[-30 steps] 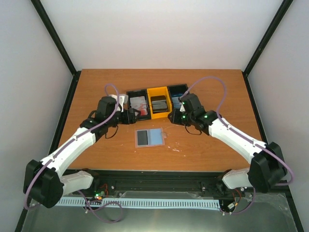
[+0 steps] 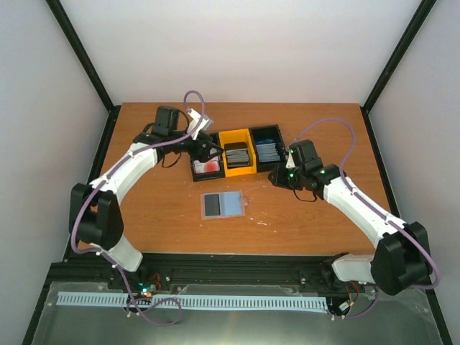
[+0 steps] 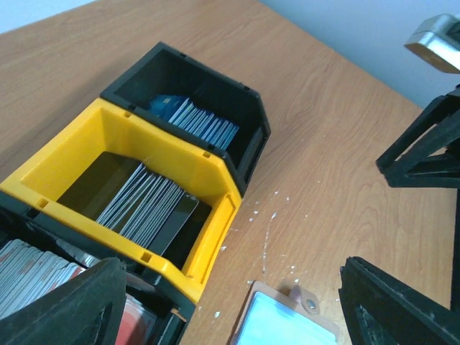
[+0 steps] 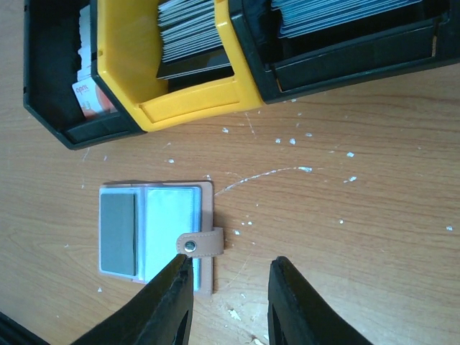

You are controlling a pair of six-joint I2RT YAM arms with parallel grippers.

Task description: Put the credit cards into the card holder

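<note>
The card holder point(image 2: 223, 204) lies open and flat on the table in front of the bins, its strap with a snap point(image 4: 200, 244) on the right side. Grey-edged cards point(image 3: 147, 205) stand in the yellow bin point(image 3: 54, 154), blue cards point(image 3: 203, 123) in the right black bin point(image 3: 250, 147), and white and red cards point(image 3: 32, 277) in the left black bin. Over the left bin hangs my left gripper, open, with nothing between its fingers. My right gripper is also open and empty, above the table to the right of the card holder.
The three bins stand side by side in a row at the back of the table point(image 2: 165, 230). Small white flakes point(image 4: 305, 169) are scattered on the wood right of the holder. Bare table surrounds the holder.
My left gripper has moved back and to the right, over the left bin. The right gripper has drawn away to the right. Card holder and bins have stayed put.
</note>
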